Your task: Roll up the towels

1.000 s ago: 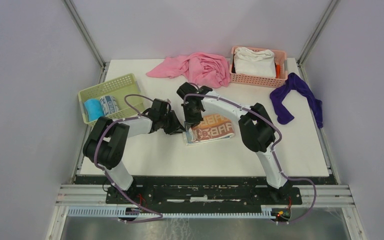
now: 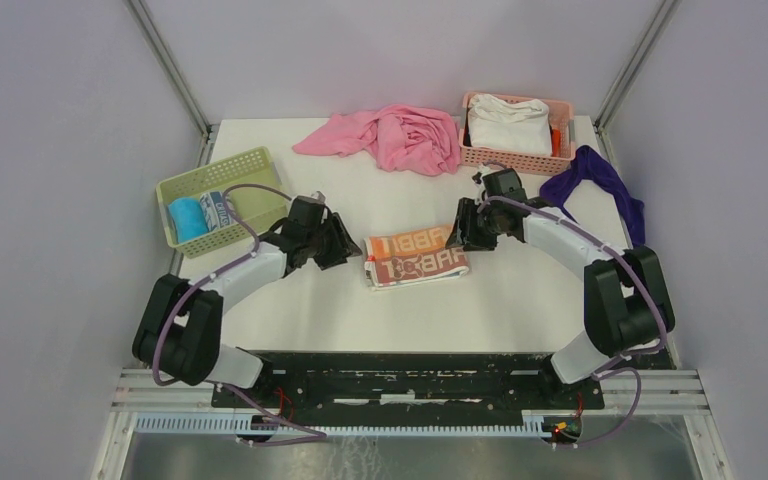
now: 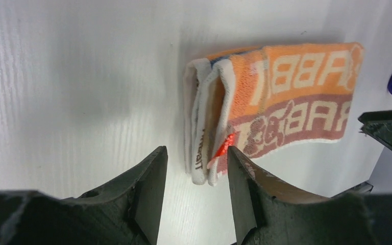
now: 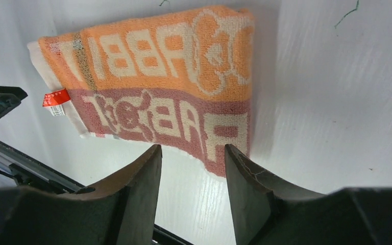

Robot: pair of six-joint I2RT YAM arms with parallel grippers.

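Observation:
An orange and brown towel point(image 2: 415, 258) with pale lettering lies folded flat on the table, longer side to side. Its left end shows stacked layers and a red tag point(image 3: 225, 145) in the left wrist view. My left gripper point(image 2: 352, 252) stands open just off that left end, nothing between its fingers. Over the towel's right end hangs my right gripper point(image 2: 465, 245), also open; in the right wrist view, the towel's near right corner point(image 4: 217, 167) shows beyond its spread, empty fingers point(image 4: 145, 173).
A green basket point(image 2: 165, 190) at left holds a blue roll point(image 2: 188, 218) and a patterned roll point(image 2: 216, 209). Behind lie a pink cloth point(image 2: 400, 138) and a pink basket point(image 2: 515, 162) with white cloth point(image 2: 510, 122). A purple cloth point(image 2: 600, 180) lies at right. The front table is clear.
My right gripper has moved from the towel's left end across to its right end. The left gripper has drawn back slightly leftward. The red tag at the left end has come into sight.

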